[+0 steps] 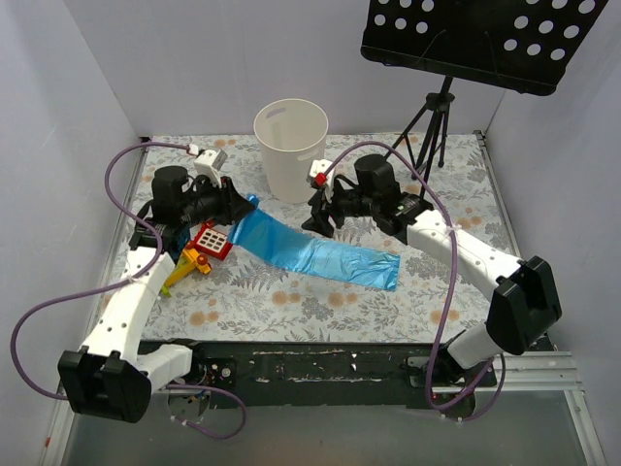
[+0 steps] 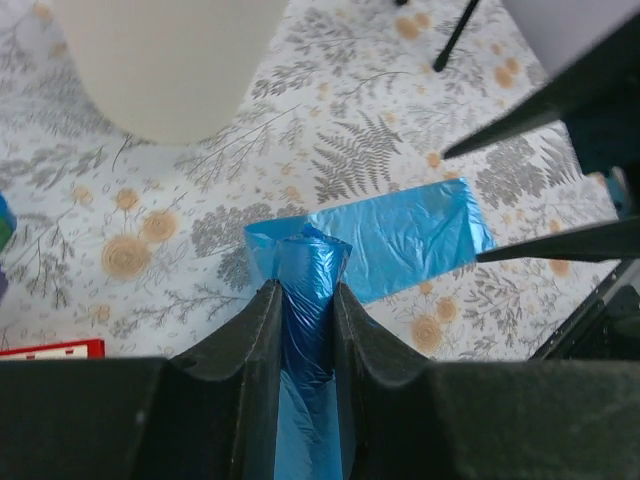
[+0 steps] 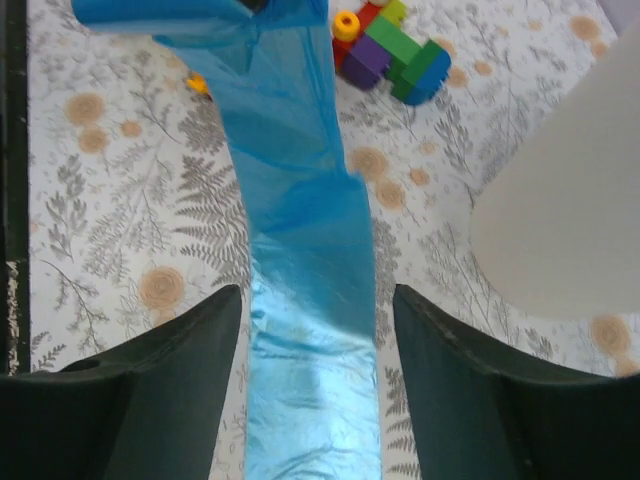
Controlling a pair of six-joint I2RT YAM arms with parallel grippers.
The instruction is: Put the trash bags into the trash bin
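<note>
A long blue trash bag (image 1: pixel 320 257) stretches over the patterned tabletop, its right part lying flat. Its left end is lifted, bunched between the fingers of my left gripper, which is closed on it. My right gripper is open above the flat part of the bag; in its wrist view the blue film (image 3: pixel 312 290) passes beneath the gap, and nothing is gripped. Behind the bag stands the white trash bin (image 1: pixel 291 146), upright, and its inside bottom is not visible.
Left of the bag sit a red toy phone (image 1: pixel 212 242), a yellow toy (image 1: pixel 187 265) and coloured blocks (image 3: pixel 395 50). A black music stand (image 1: pixel 439 116) rises at the back right. The table's right side is clear.
</note>
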